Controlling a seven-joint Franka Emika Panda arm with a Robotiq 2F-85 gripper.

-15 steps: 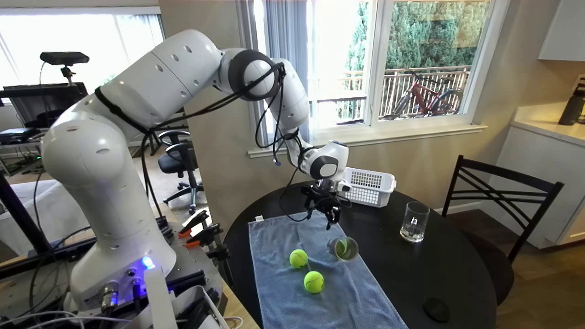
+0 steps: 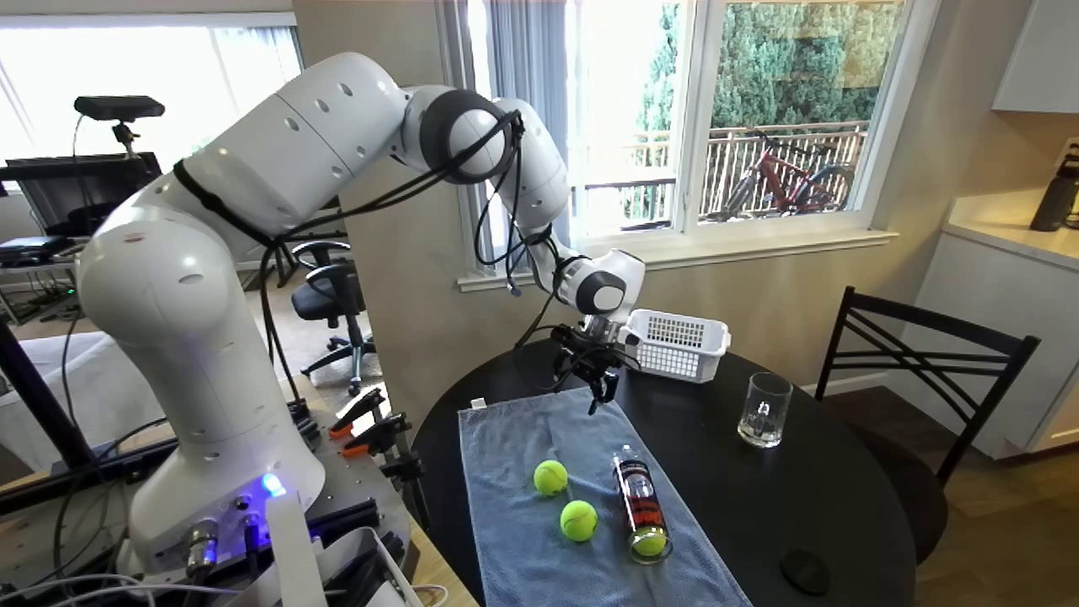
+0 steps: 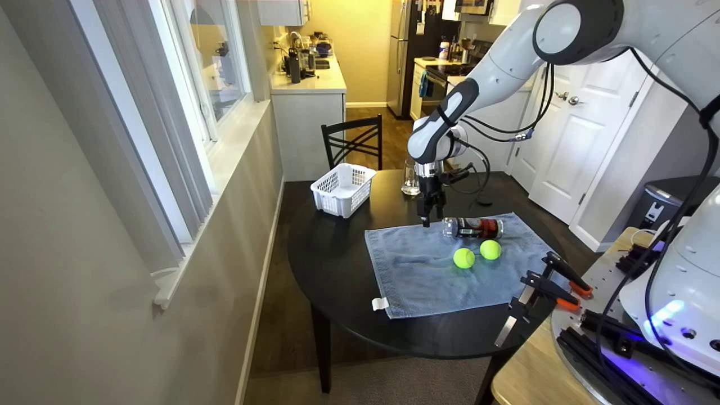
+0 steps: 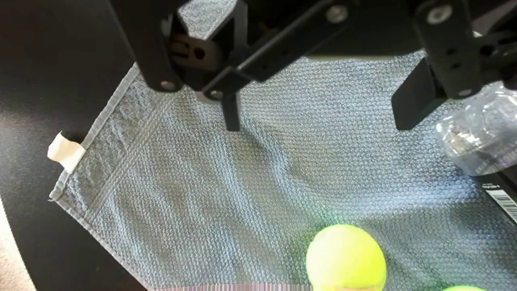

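Observation:
My gripper (image 2: 602,393) hangs low over the far part of the blue towel (image 2: 516,435). It is open; in the wrist view its fingers (image 4: 232,112) stand wide apart with only towel visible between them. A clear ball can (image 2: 638,491) with a black and red label lies on its side along the towel's right part. Inside its near end sits a tennis ball (image 2: 648,542). Two loose tennis balls (image 2: 550,477) (image 2: 578,520) rest on the towel beside it. The wrist view catches one loose ball (image 4: 346,259) and the can's clear end (image 4: 482,133), right of the fingers.
Behind the gripper stands a white slotted basket (image 2: 679,346), seemingly empty in the second exterior view. A drinking glass (image 2: 764,409) stands upright to the right, and a flat black disc (image 2: 805,572) lies near the table's front. Between them the dark table is bare.
The can stood tilted near the gripper, its open end toward the camera; now it lies flat, extending toward the camera. My gripper has shifted slightly up and left. Both loose balls stayed put.

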